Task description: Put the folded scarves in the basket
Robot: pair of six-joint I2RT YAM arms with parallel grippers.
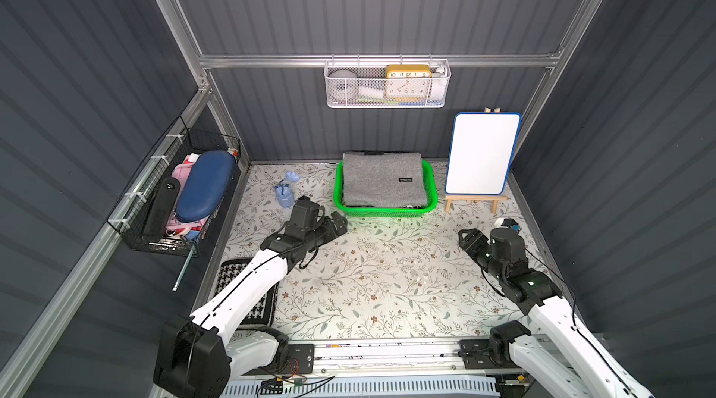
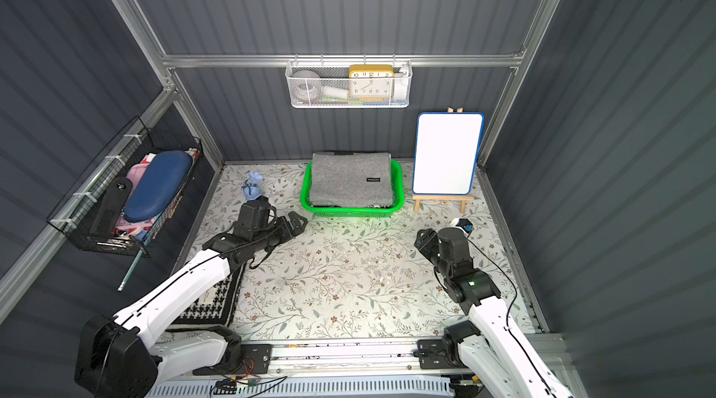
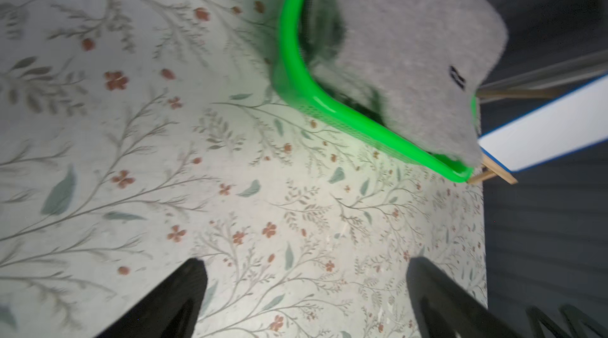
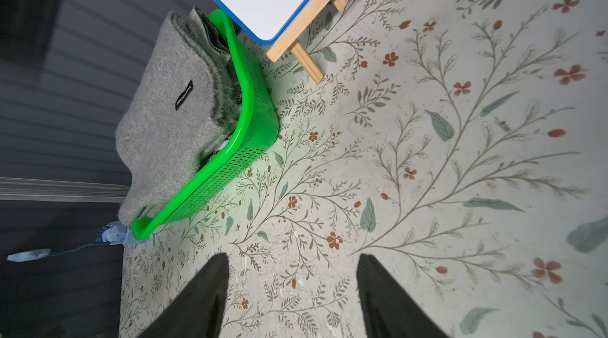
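Note:
The folded grey scarf [image 1: 382, 180] with a small black label lies inside the green basket [image 1: 385, 212], filling it and rising above its rim. In the right wrist view the scarf [image 4: 177, 116] slopes over the far end of the basket [image 4: 237, 141]. My left gripper [image 1: 340, 223] is in front of the basket's left corner, apart from it. Its dark fingers [image 3: 171, 300] stand wide apart with only floral surface between them. My right gripper [image 1: 469, 238] is to the right and in front of the basket; its fingers [image 4: 202, 293] are parted with nothing between.
A whiteboard [image 1: 483, 153] on a wooden easel stands right of the basket. Behind the left arm is a blue flower ornament [image 1: 284, 193]. A black-and-white checked cloth [image 1: 257, 308] lies at the left edge. The middle of the table is clear.

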